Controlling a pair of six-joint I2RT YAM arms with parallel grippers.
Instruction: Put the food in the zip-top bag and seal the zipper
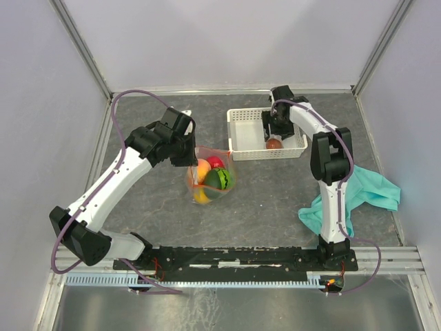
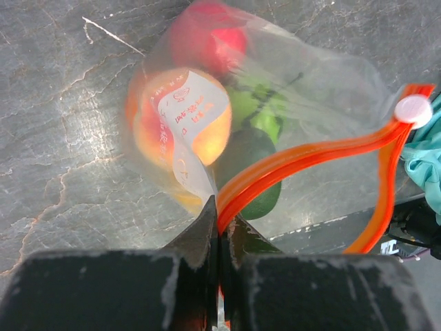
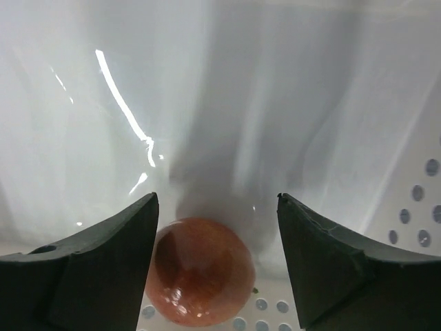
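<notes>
A clear zip top bag with an orange zipper rim stands on the grey table, its mouth spread. Inside it lie a peach-coloured fruit, a red one, a green striped one and a yellow one. My left gripper is shut on the bag's rim. In the white basket rests a reddish-brown round food. My right gripper hangs open over the basket; the round food shows low between its fingers, towards the left one, and looks ungripped.
A turquoise cloth lies crumpled on the right side of the table. Perforated walls bound the basket at the back. Bare table shows between the bag and the cloth.
</notes>
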